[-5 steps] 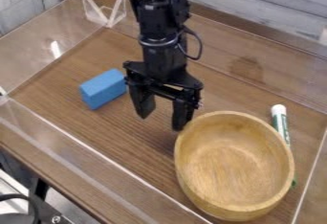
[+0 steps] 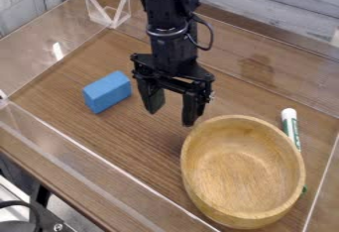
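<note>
The black robot arm (image 2: 169, 28) reaches down from the top centre to the middle of the wooden table. Its black gripper (image 2: 172, 103) stands open, with its fingers apart and no object visible between them, just above and left of the rim of a large tan bowl (image 2: 239, 191). A blue block (image 2: 106, 92) lies to the left of the gripper, apart from it.
A green and white marker-like object (image 2: 290, 127) lies at the right, beside the bowl. A clear plastic corner piece stands at the back left. Black cables show at the lower left. The wooden table (image 2: 66, 147) is clear at the back right.
The arm and gripper have risen slightly, away from the bowl's rim. The blue block and bowl look unmoved.
</note>
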